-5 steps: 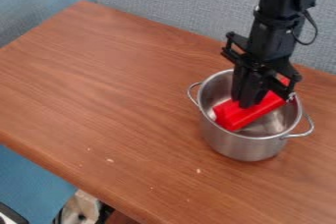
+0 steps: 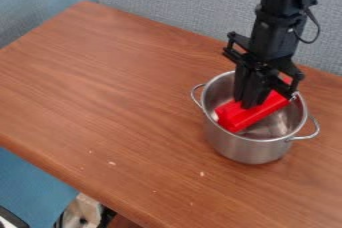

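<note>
A steel pot [image 2: 243, 148] with two wire handles stands on the wooden table at the right. A red object [image 2: 238, 116] lies slanted inside it. My black gripper [image 2: 251, 98] reaches down into the pot from above, its tip over the red object. Whether the fingers are closed on it cannot be told, as they are dark and overlap it.
The wooden table [image 2: 107, 102] is clear to the left of the pot. A grey fabric partition [image 2: 174, 2] runs along the back. Past the table's lower-left edge are a blue surface and some cluttered items.
</note>
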